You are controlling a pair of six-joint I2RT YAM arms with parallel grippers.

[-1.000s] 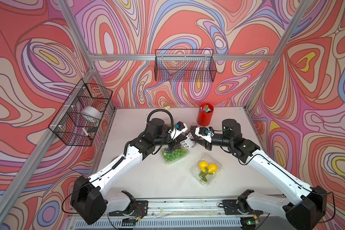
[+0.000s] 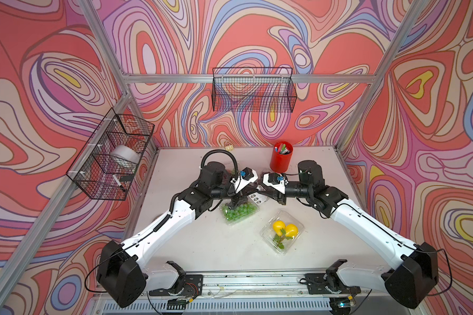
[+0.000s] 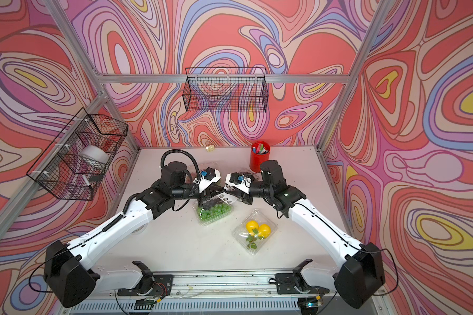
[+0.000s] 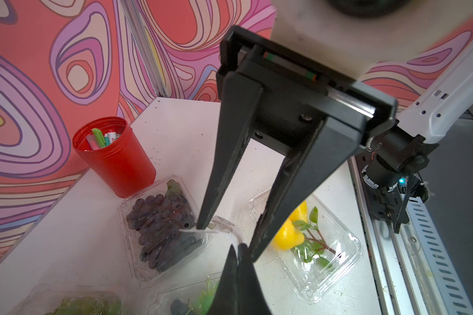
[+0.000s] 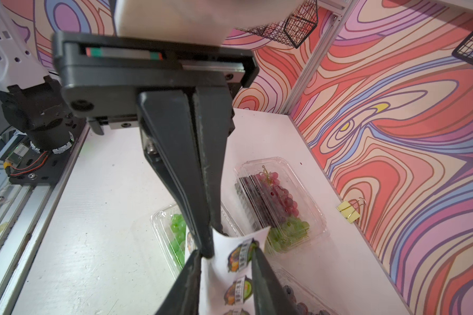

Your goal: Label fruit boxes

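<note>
A white label sheet (image 5: 239,262) with rows of small printed fruit pictures hangs bent between my two grippers, above the table's middle. My left gripper is shut on its upper edge; in the right wrist view, the left fingertips (image 5: 208,246) pinch the paper. My right gripper is part open, its fingers on either side of the sheet's curled edge, which looks thin and pale in the left wrist view. Below lie a clear box of green grapes (image 2: 239,211) and a clear box with yellow fruit and leaves (image 2: 282,232).
Behind the grippers is a box of dark grapes (image 4: 163,225). Another box holds mixed grapes (image 5: 281,202). A red cup (image 2: 281,157) of markers stands at the back, and a yellow clip (image 5: 349,211) by the rear edge. The table's front left is clear.
My right gripper has moved left, closer to the left gripper, and now covers more of the sheet. The left arm and the boxes have stayed put.
</note>
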